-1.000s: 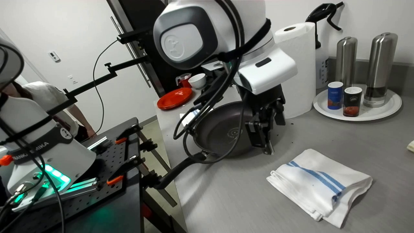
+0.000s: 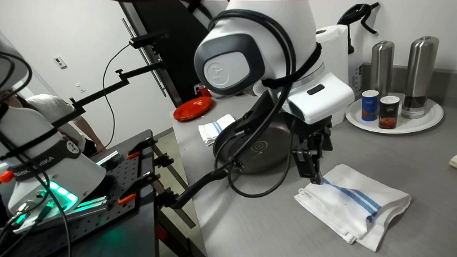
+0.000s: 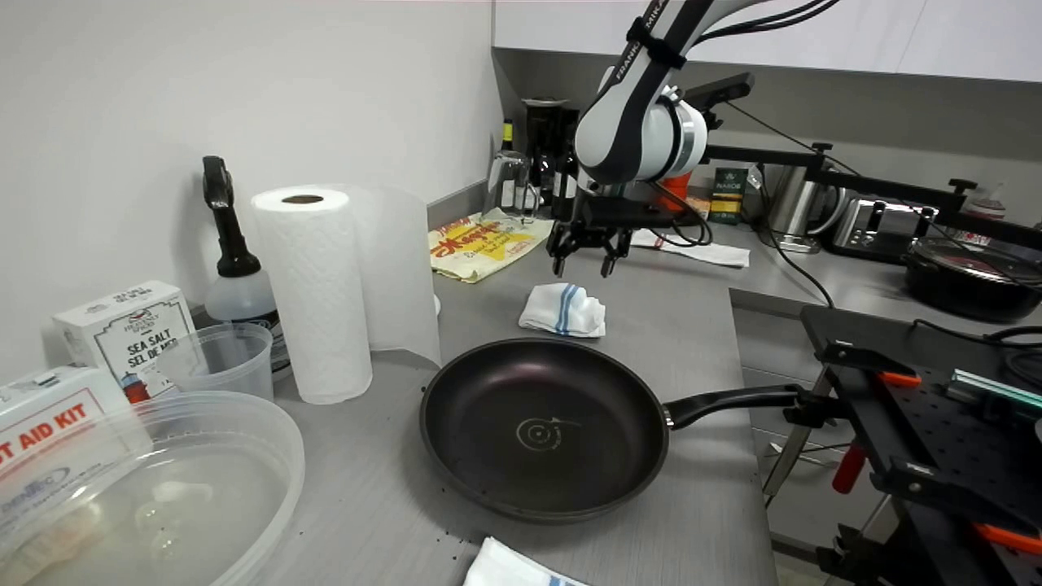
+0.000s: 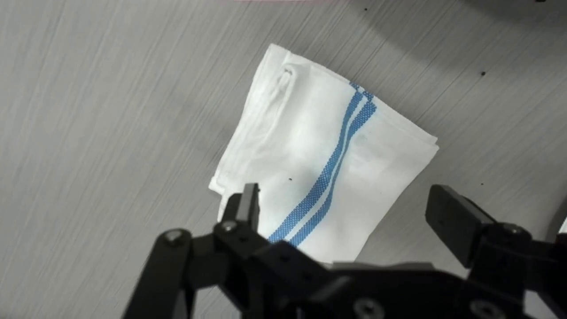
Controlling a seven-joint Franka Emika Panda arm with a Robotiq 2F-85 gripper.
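Observation:
A folded white towel (image 2: 349, 203) with blue stripes lies on the grey counter, its layers loosely stacked. Above its pan-side edge hangs my gripper (image 2: 321, 165), pointing down with nothing between its fingers. The wrist view shows the towel (image 4: 313, 133) stretching forward from between the widely parted fingertips of the gripper; the lower edge is partly hidden by the gripper body. From the other side, the gripper (image 3: 583, 267) appears behind and above the towel (image 3: 563, 311), clear of it.
A black frying pan (image 3: 542, 430) stands close to the towel, its handle over the counter edge. Beyond the pan lies another striped towel (image 2: 217, 128). Paper towels (image 3: 313, 293) stand by the wall; a white plate (image 2: 394, 126) carries shakers and mills.
In exterior view 1, the arm and gripper have moved right and slightly down, from beside the pan to over the towel's near-pan edge. The towel has not moved.

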